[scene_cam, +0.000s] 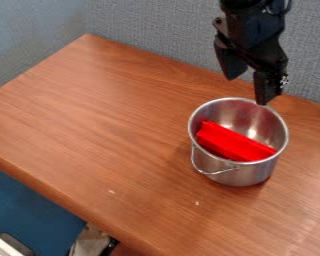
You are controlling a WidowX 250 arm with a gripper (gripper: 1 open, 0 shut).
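A red elongated object (235,142) lies inside a steel pot (234,176) with a wire handle, on the right of the wooden table. My black gripper (248,80) hangs above the pot's back rim, its fingers apart and nothing visible between them.
The wooden tabletop (96,120) is clear to the left of the pot. A grey padded wall (149,30) runs behind the table. Beyond the table's front left edge lie a blue floor and some small items at the bottom left.
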